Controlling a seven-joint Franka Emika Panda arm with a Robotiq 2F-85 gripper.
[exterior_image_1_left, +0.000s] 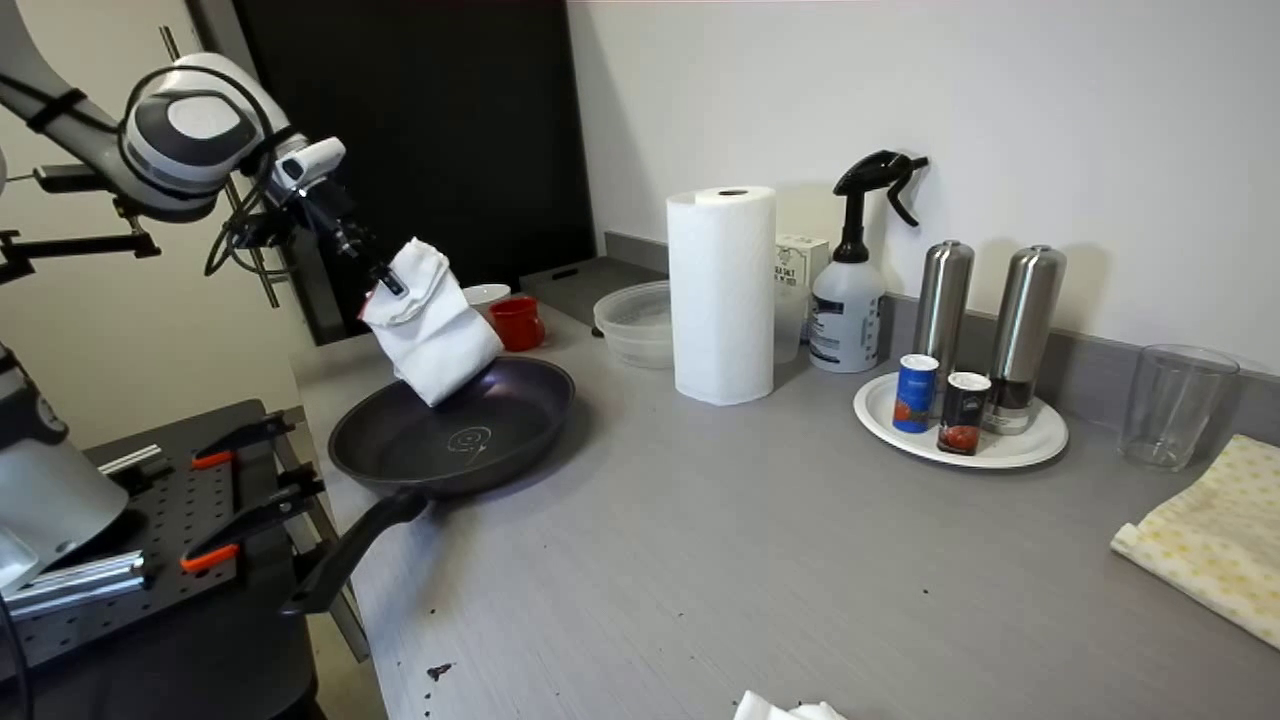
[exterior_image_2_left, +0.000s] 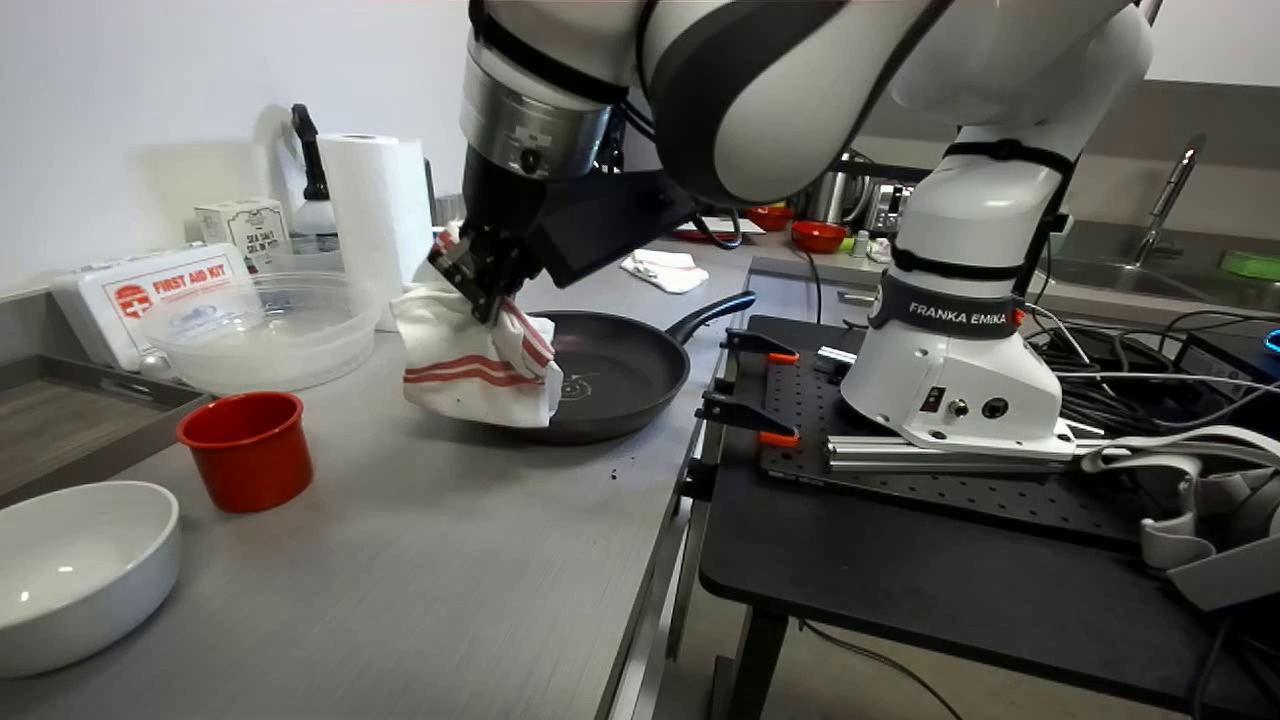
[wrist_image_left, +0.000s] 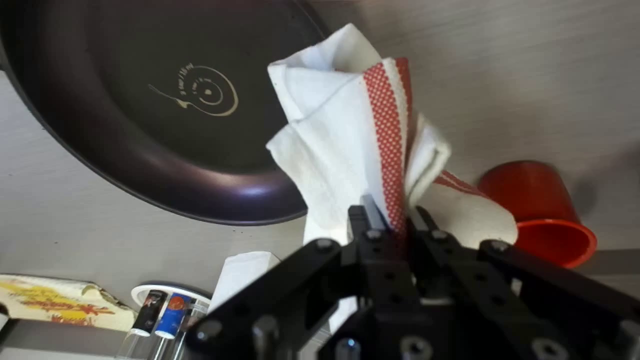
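A white cloth with red stripes (exterior_image_2_left: 474, 366) hangs in folds from my gripper, which is shut on it. In the wrist view the folded cloth (wrist_image_left: 336, 132) juts out beyond the fingertips and overlaps the rim of the black frying pan (wrist_image_left: 150, 144). From the first exterior view, the cloth (exterior_image_1_left: 432, 330) hangs at the pan's far side, its lower end in front of the pan (exterior_image_1_left: 468, 444); whether it touches the pan I cannot tell. The pan's handle (exterior_image_1_left: 360, 552) points toward the counter's near left edge.
Near the cloth stand a red cup (exterior_image_2_left: 246, 450) and a white bowl (exterior_image_2_left: 84, 570). A paper towel roll (exterior_image_1_left: 722, 294), a clear plastic tub (exterior_image_1_left: 636, 322) and a spray bottle (exterior_image_1_left: 847, 312) line the wall. A white plate (exterior_image_1_left: 1020, 444) carries shakers. The counter's middle is free.
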